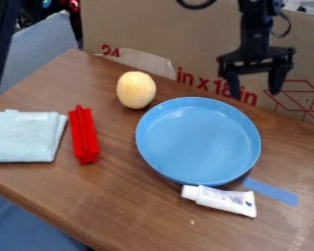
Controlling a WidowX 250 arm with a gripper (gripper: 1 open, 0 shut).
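Observation:
The black gripper (254, 78) hangs open in the air at the upper right, over the back of the table in front of the cardboard, with nothing between its fingers. Below it a blue plate (199, 139) lies on the wooden table. To the plate's left rear sits a pale yellow round object (136, 90). A red elongated object (83, 134) lies left of the plate, beside a folded light blue cloth (25, 136). A white tube (219, 199) lies in front of the plate, near a strip of blue tape (273, 192).
A cardboard wall (160, 29) with red print stands along the back. The table (107, 206) is bare at the front left and around the far right. A dark shape crosses the top left corner.

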